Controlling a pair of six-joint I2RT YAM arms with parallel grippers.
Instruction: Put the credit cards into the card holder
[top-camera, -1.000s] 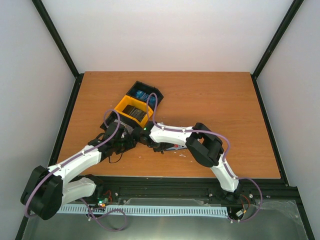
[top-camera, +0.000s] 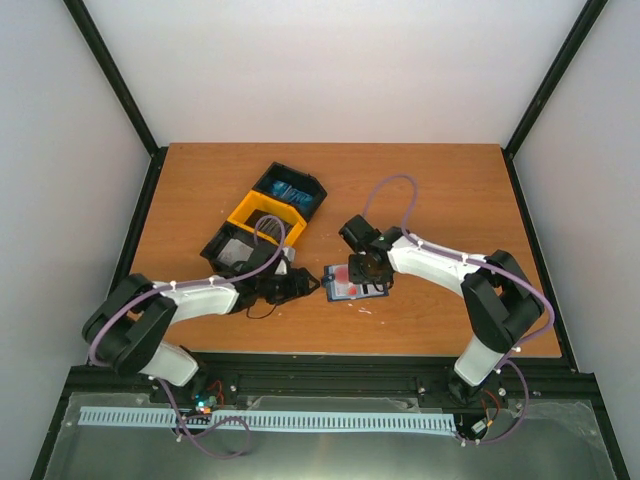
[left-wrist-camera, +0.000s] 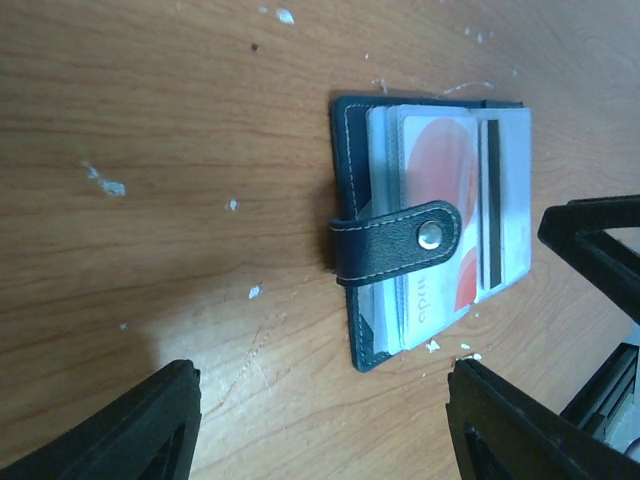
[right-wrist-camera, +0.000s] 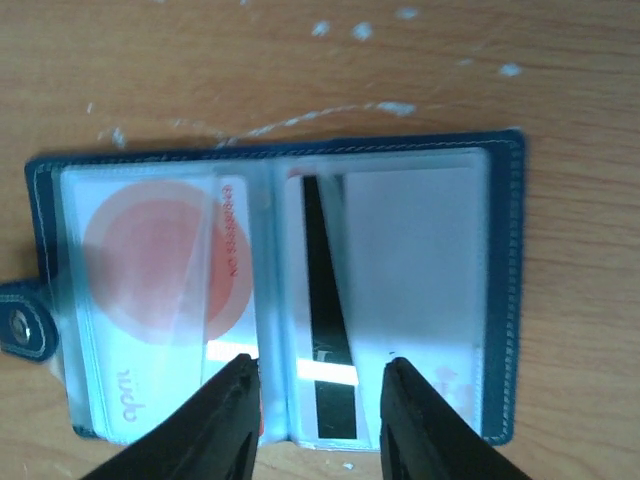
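The dark blue card holder (top-camera: 340, 285) lies open on the table, its snap strap (left-wrist-camera: 380, 240) at the left. Clear sleeves hold cards: a white one with a pink circle (right-wrist-camera: 165, 260) and one with a black stripe (right-wrist-camera: 325, 310). My left gripper is left of the holder, low over the table, open with nothing seen between its fingers. My right gripper is above the holder, open, its fingertips over the sleeves.
Black and yellow bins (top-camera: 240, 210) stand at the back left, with contents inside. The table (top-camera: 450, 190) is clear at the back right. White flecks dot the wood near the holder.
The right arm has moved right, away from the left gripper, to over the holder, uncovering more of it. The left arm has moved rightward toward the holder.
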